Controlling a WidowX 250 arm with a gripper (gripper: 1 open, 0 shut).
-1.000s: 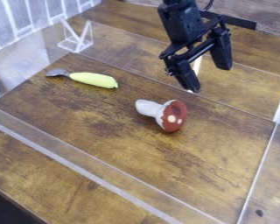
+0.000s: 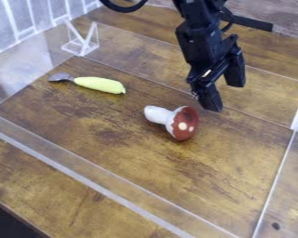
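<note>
My black gripper [image 2: 220, 84] is open over the wooden table, its fingers pointing down, behind and to the right of a toy mushroom [image 2: 164, 116] with a white stem and a red cap, which lies on its side. A utensil with a pale yellow-green handle and a grey head, perhaps a spoon [image 2: 100, 85], lies at the left.
A clear plastic stand [image 2: 82, 37] stands at the back left. Clear walls edge the work area at the left and right. The front of the table [image 2: 139, 186] is bare wood.
The gripper has turned and shifted slightly, and a light patch behind it is no longer visible. The toy and the utensil have not moved.
</note>
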